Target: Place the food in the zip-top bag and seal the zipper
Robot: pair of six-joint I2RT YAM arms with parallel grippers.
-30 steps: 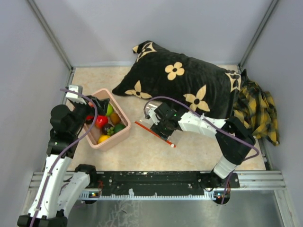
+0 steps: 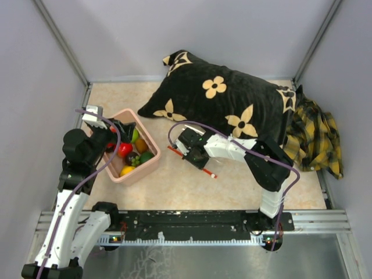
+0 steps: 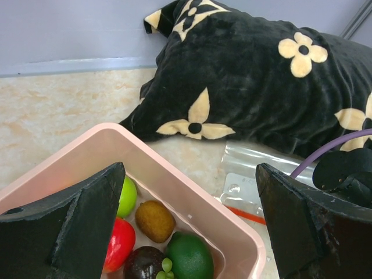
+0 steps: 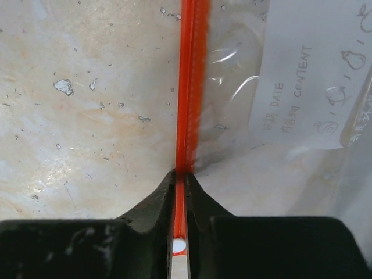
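A clear zip top bag (image 4: 302, 75) with a red zipper strip (image 4: 189, 87) lies on the table, partly under my right arm in the top view. My right gripper is shut on the zipper near its white slider end. My left gripper hangs open over the pink bin (image 2: 152, 166); in it lie play foods, including a red one (image 3: 119, 244), a lime-green one (image 3: 128, 197), a brown one (image 3: 154, 221) and a dark green one (image 3: 189, 256).
A black flowered pillow (image 2: 221, 102) fills the back of the table, with yellow plaid cloth (image 2: 317, 139) at its right. The front centre of the table is bare.
My right arm has moved down and slightly left, onto the red zipper strip. The left arm looks unchanged.
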